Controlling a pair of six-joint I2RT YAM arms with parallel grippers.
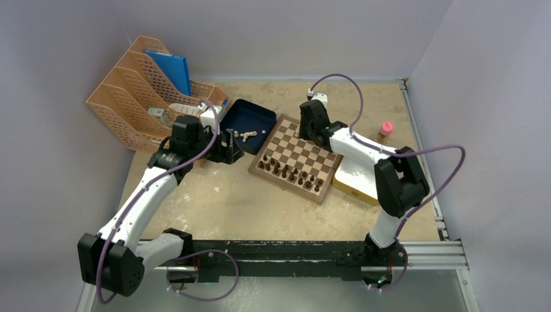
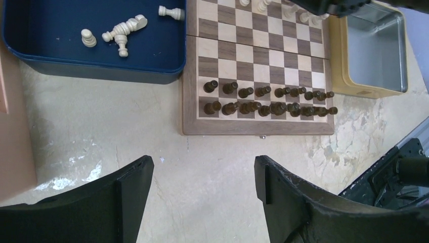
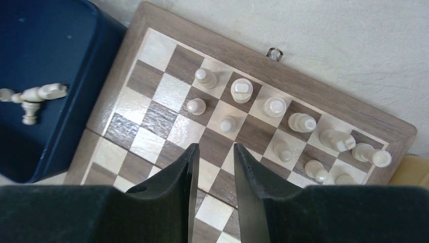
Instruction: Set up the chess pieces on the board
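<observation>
The wooden chessboard [image 1: 286, 153] has dark pieces [image 2: 229, 87] in two rows along its near side and several white pieces [image 3: 242, 91] standing along its far side. The blue tray [image 2: 91, 55] left of it holds several white pieces [image 2: 88, 38], mostly lying. My left gripper is open and empty, beside the tray and over bare table in its wrist view. My right gripper is over the far half of the board, its fingers part open with no piece visible between them.
An orange organiser [image 1: 123, 97] stands at the back left. A yellow tin [image 2: 374, 78] adjoins the board on the right, with a pink-topped object [image 1: 386, 128] behind it. The front table area is clear.
</observation>
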